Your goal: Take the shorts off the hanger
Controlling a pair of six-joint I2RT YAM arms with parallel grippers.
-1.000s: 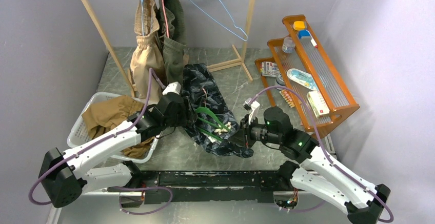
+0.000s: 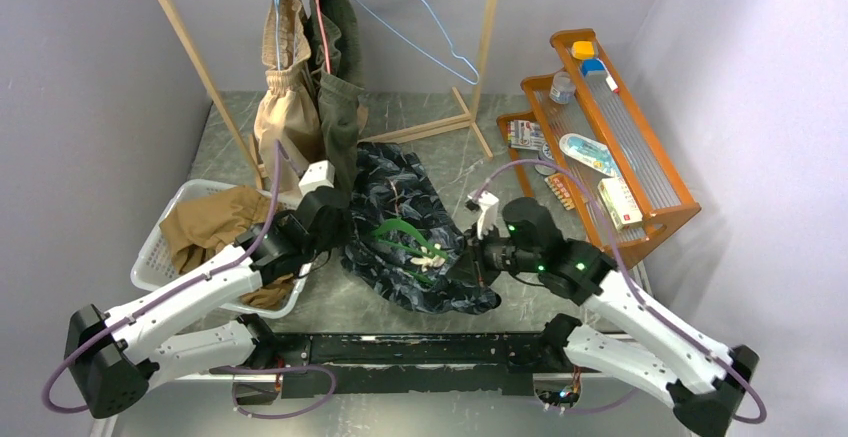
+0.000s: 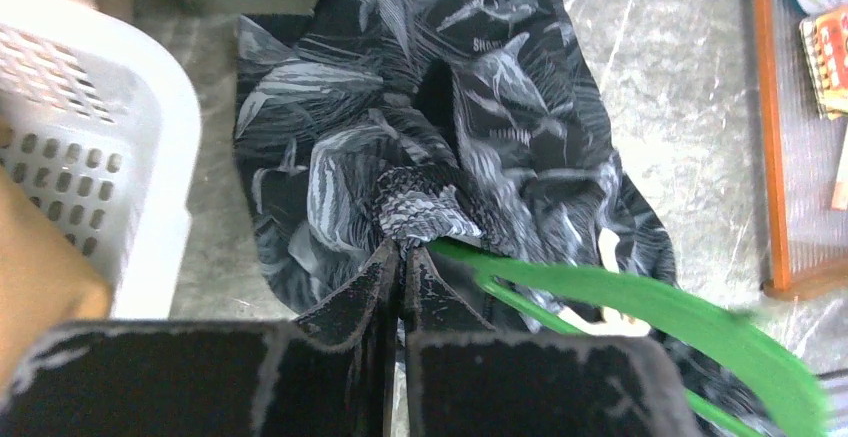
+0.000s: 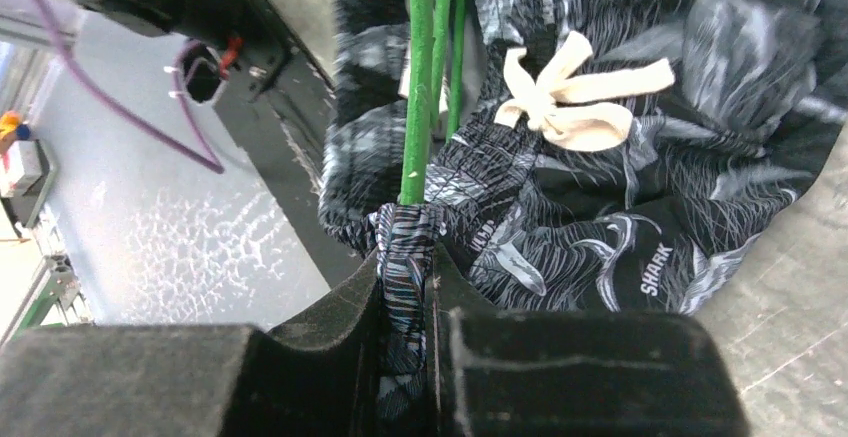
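Note:
The black shark-print shorts (image 2: 410,287) lie spread on the floor, with a green hanger (image 2: 400,229) among their folds and a cream drawstring (image 4: 570,107) tied on them. My left gripper is shut on a bunched fold of the shorts at the hanger's end. My right gripper is shut on the striped edge of the shorts, where the green hanger bars (image 4: 418,87) enter the fabric.
A white basket (image 2: 150,257) with brown clothes is at left. Garments (image 2: 290,117) hang on a wooden rack behind, beside an empty blue hanger (image 2: 440,17). A wooden shelf (image 2: 650,197) stands at right.
My left gripper has moved leftward and toward the front, and the shorts have shifted and spread that way. My right gripper has moved only slightly.

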